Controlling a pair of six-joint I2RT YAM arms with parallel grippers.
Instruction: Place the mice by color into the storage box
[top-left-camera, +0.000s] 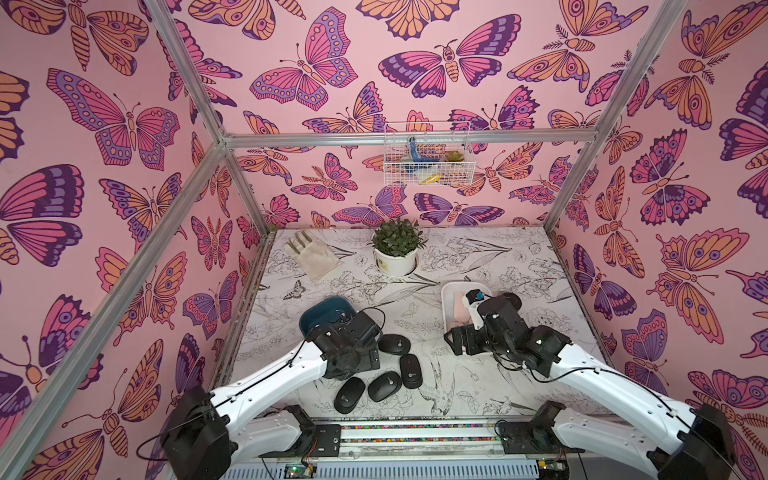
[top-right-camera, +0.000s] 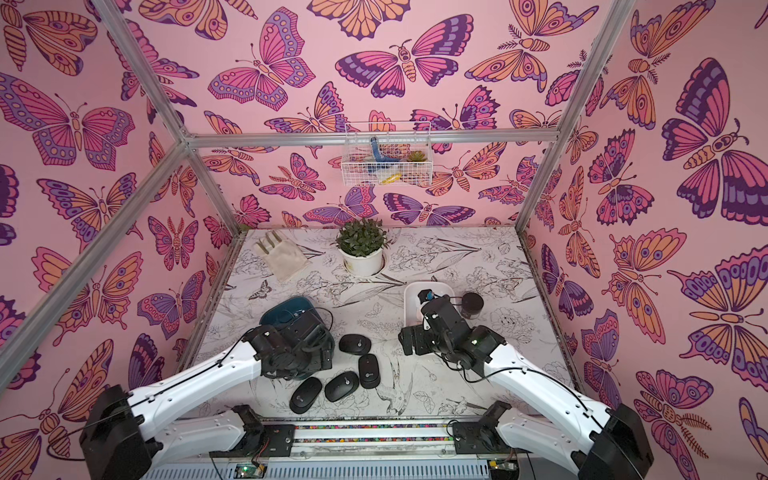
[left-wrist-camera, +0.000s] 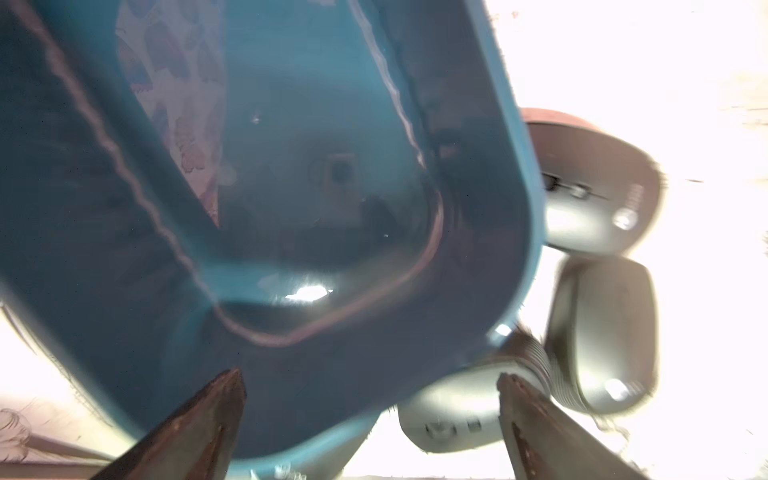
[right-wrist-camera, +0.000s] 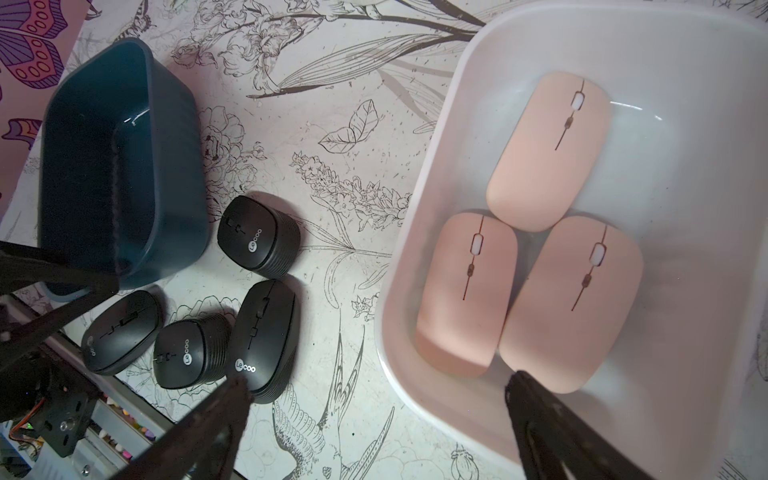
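Observation:
Three pink mice (right-wrist-camera: 548, 152) lie in the white box (right-wrist-camera: 696, 200) on the right. Four black mice (top-left-camera: 349, 393) lie on the table outside the teal box (right-wrist-camera: 180, 160). My left gripper hangs open over that box's rim, with nothing held; in the left wrist view its interior looks empty. My right gripper is open above the white box's near-left edge, holding nothing.
A potted plant (top-left-camera: 395, 261) and a pale glove (top-left-camera: 312, 256) rest at the back. A dark round object (top-right-camera: 472, 303) stands right of the white box. The table between the boxes and the plant is mostly clear.

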